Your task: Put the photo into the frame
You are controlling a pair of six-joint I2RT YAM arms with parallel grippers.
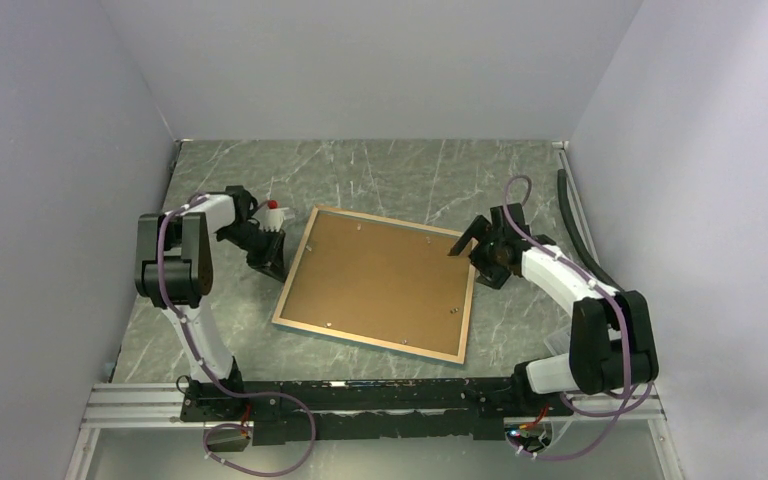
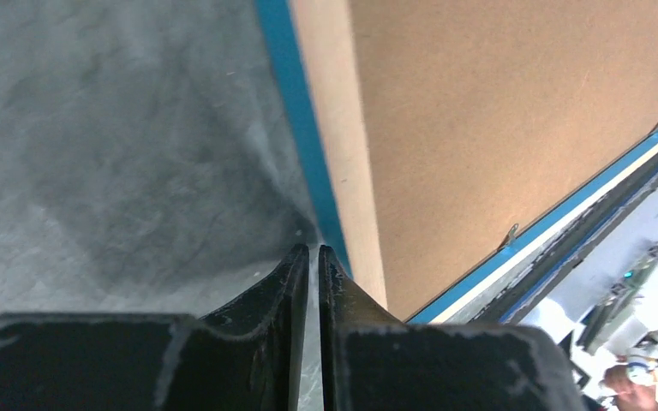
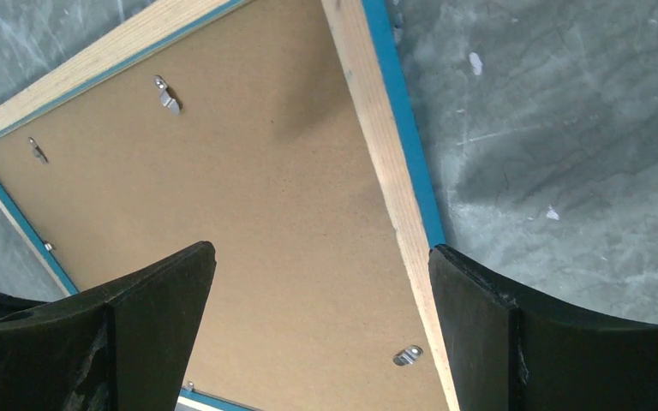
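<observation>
The frame point(image 1: 298, 266) lies turned on the table, its brown backing board point(image 1: 380, 280) facing up inside pale wood edges with blue outer sides. Small metal clips point(image 3: 409, 354) dot the board near its edges. No photo shows. My left gripper is shut beside the frame's left edge; I see nothing between its fingertips. At the frame's right side, my right gripper point(image 1: 460, 262) stands open, its fingers point(image 3: 158, 300) wide apart above the board and the wooden edge, holding nothing.
A dark tube point(image 1: 582, 230) lies along the right wall. Partly hidden behind the right arm is a clear plastic box point(image 1: 558, 342). Bare table point(image 1: 380, 165) shows behind the frame.
</observation>
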